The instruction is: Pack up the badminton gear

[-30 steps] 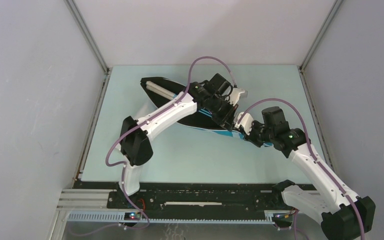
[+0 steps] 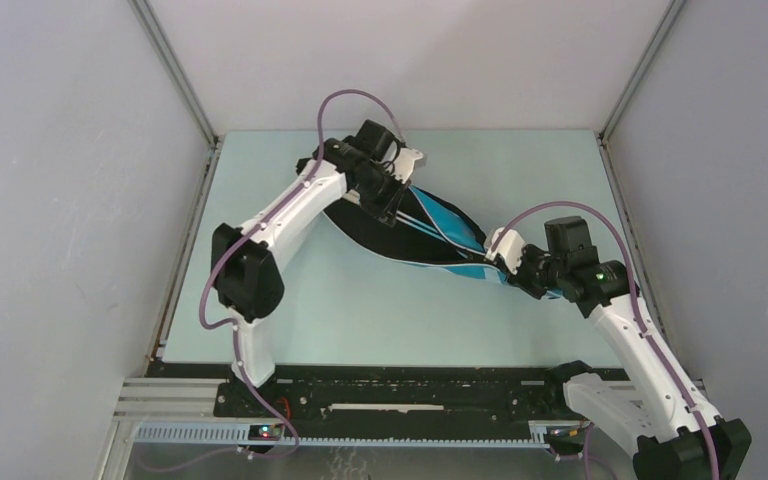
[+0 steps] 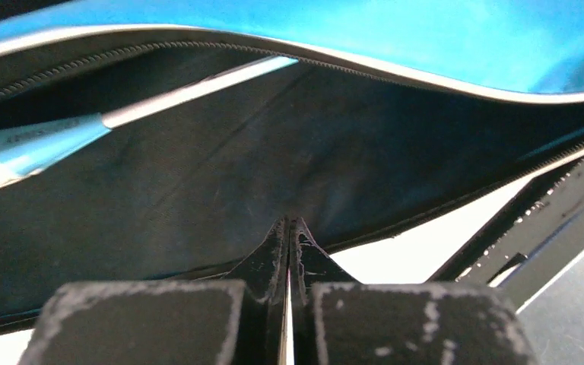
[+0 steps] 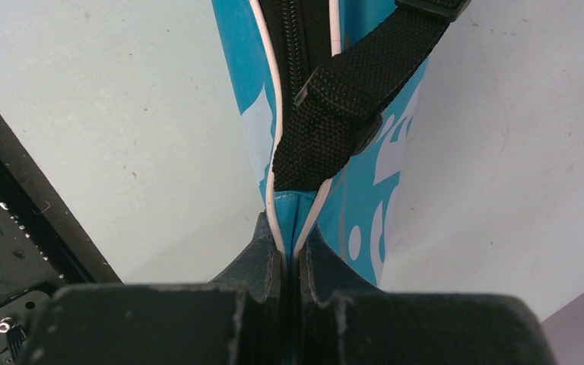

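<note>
A black-and-blue racket bag point(image 2: 450, 220) lies unzipped across the back of the table. In the left wrist view a racket shaft lies inside its dark interior, under the blue flap point(image 3: 441, 42) with its zip. My left gripper is over the opening, shut with nothing visible between its fingers. My right gripper is shut on the bag's narrow end, gripping blue fabric with white piping; a black strap point(image 4: 365, 84) and buckle lie just beyond its fingertips.
The pale table point(image 2: 380, 320) is clear in front of the bag. Walls enclose the left, right and back, and a dark rail runs along the front edge.
My left gripper has moved left and toward the back along the bag, away from the right one. My right gripper has shifted slightly right with the bag's end.
</note>
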